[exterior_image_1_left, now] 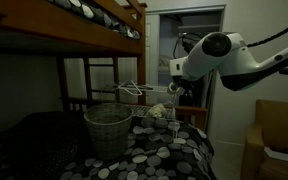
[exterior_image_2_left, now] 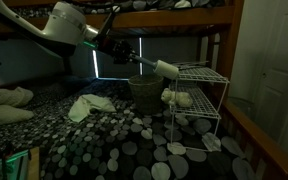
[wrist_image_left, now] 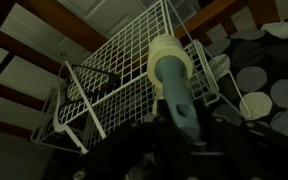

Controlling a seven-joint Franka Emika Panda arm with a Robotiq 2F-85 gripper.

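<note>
A cylindrical object (wrist_image_left: 174,85) with a blue-grey body and a wider cream end is held by my gripper, which is shut on it. The cream end points away from the fingers, towards the white wire rack (wrist_image_left: 124,45). In exterior view 2 the object's pale end (exterior_image_2_left: 166,69) is level with the rack's upper shelf (exterior_image_2_left: 199,74), at its near left side; whether they touch I cannot tell. The gripper (exterior_image_2_left: 134,58) is dark and blurred there. In exterior view 1 the gripper (exterior_image_1_left: 178,84) is near the rack's right end, its fingers hard to make out.
On the rack's lower shelf lies a pale crumpled item (exterior_image_2_left: 183,99). A woven basket (exterior_image_1_left: 108,130) stands beside the rack on the dotted bedspread (exterior_image_1_left: 154,165). The upper bunk (exterior_image_1_left: 64,35) hangs overhead. A pale cloth (exterior_image_2_left: 92,106) lies on the bed.
</note>
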